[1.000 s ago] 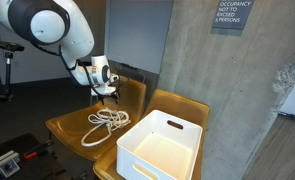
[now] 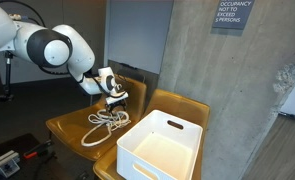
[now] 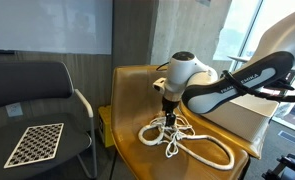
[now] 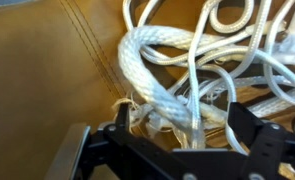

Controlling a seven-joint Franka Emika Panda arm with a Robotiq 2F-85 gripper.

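Note:
A white rope (image 2: 105,124) lies in loose loops on the seat of a brown leather chair (image 2: 72,126). Thick braided rope (image 4: 152,82) and thinner white cords (image 4: 249,50) fill much of the wrist view. My gripper is open just above the rope, its dark fingers (image 4: 127,145) apart on either side of a thick strand. In exterior view 2, the gripper (image 3: 167,117) points down over the back of the rope pile (image 3: 182,140). Whether the fingertips touch the rope, I cannot tell.
A large white open box (image 2: 159,148) stands on another brown chair to the right, empty as far as I can see. The brown backrest (image 3: 130,95) rises close behind the gripper. A grey chair (image 3: 37,130) with a patterned square stands at the left.
Over the last second my arm has come down and forward, bringing the gripper from above the seat to the rope. The rope and the box look unmoved.

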